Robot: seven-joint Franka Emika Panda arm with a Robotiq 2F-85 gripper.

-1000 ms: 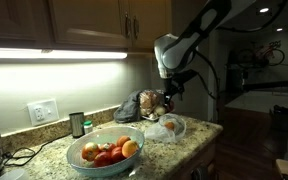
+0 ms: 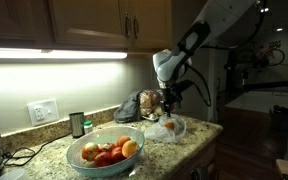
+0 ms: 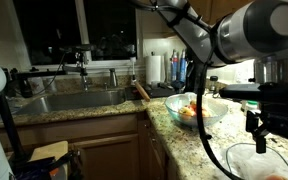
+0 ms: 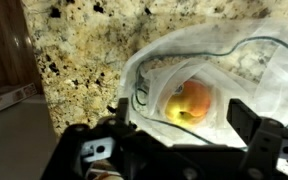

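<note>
A reddish-orange fruit (image 4: 189, 103) lies inside a pale, see-through mesh bag (image 4: 169, 55) with a dark green drawstring, spread on the speckled counter. Directly over the bag is my gripper, its two fingers apart at the left and right of the wrist view, nothing between them. The fruit shows ahead of the gap, apart from the fingers. In exterior view 1 the gripper (image 2: 186, 107) hangs just above the bag (image 2: 165, 131). A large light-green bowl (image 2: 76, 154) holding several red and orange fruits stands farther left on the counter.
Several bagged items (image 2: 129, 108) lie against the wall behind the mesh bag. A dark canister (image 2: 77, 125) and cables stand near the outlet. The counter's front edge runs close to the bag, with the floor (image 3: 74, 103) beyond.
The arm has come down towards the mesh bag, the gripper now lower over it. Bowl and bag look unmoved.
</note>
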